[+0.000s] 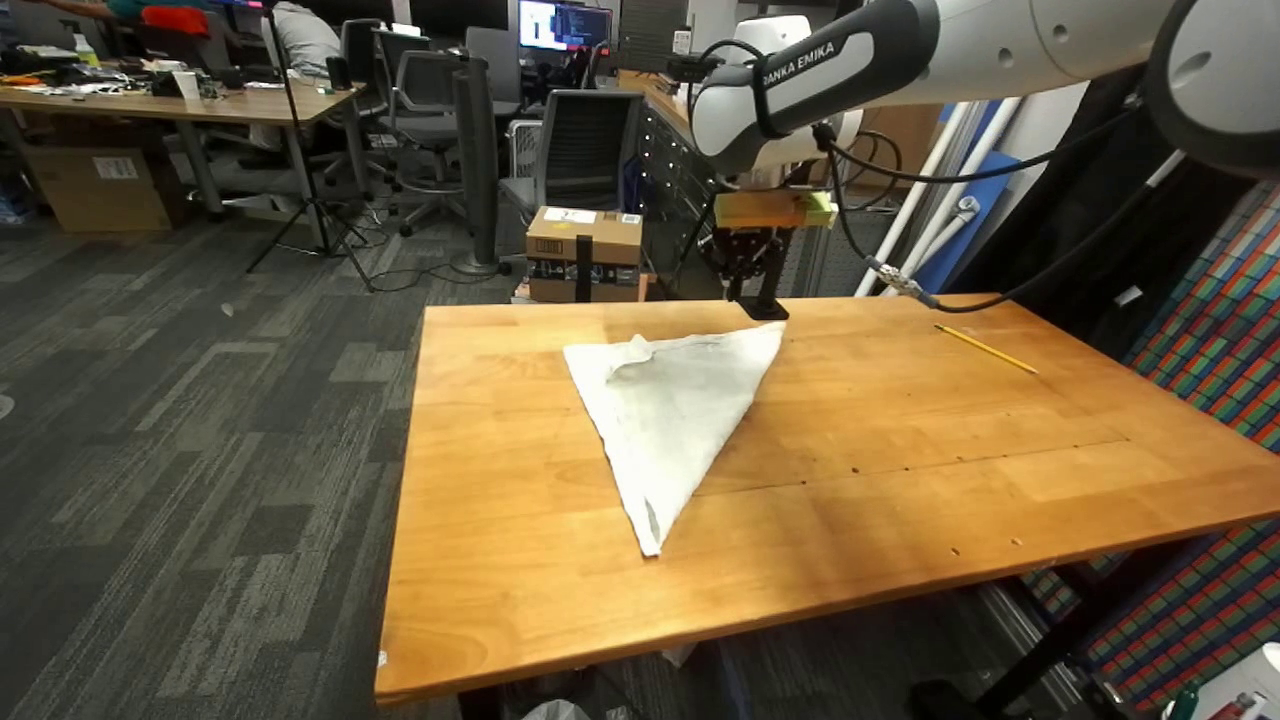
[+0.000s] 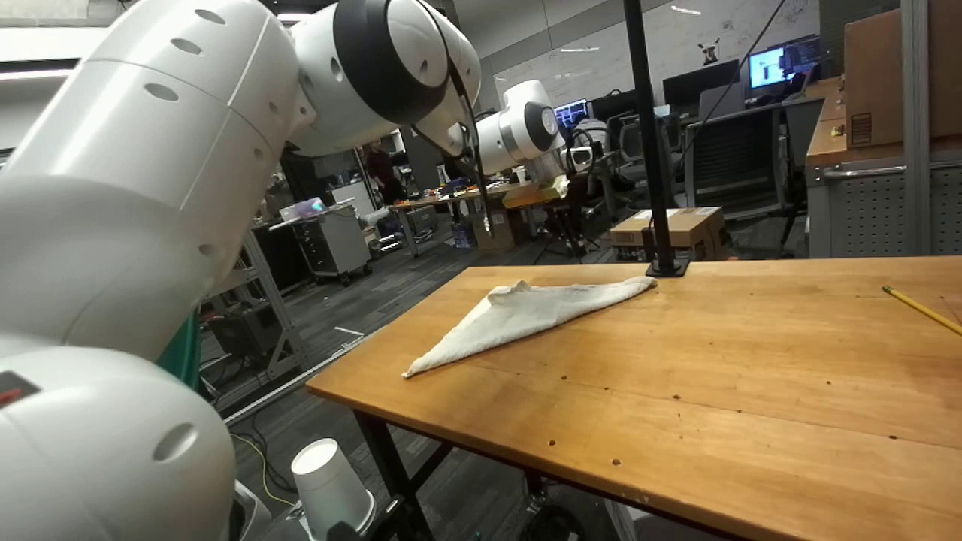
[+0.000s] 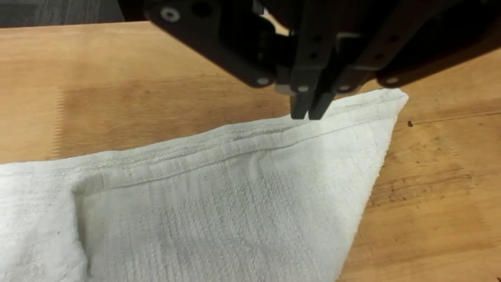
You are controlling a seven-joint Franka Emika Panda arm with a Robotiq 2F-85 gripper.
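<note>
A white cloth (image 1: 674, 408), folded to a rough triangle, lies on the wooden table with its open hemmed edges toward the far side. In exterior view 2 the same cloth (image 2: 532, 314) rests flat, one small bump on its fold. My gripper hangs above that folded edge, close to the cloth's right corner in the wrist view. Its fingertips meet, and no cloth is between them. Seen from exterior view 1, the gripper (image 1: 738, 294) is raised over the table's far edge.
A yellow pencil (image 1: 986, 348) lies at the table's far right. Bare wood covers the right side and front of the table (image 1: 912, 480). A black pole (image 2: 665, 216) rises at the far edge.
</note>
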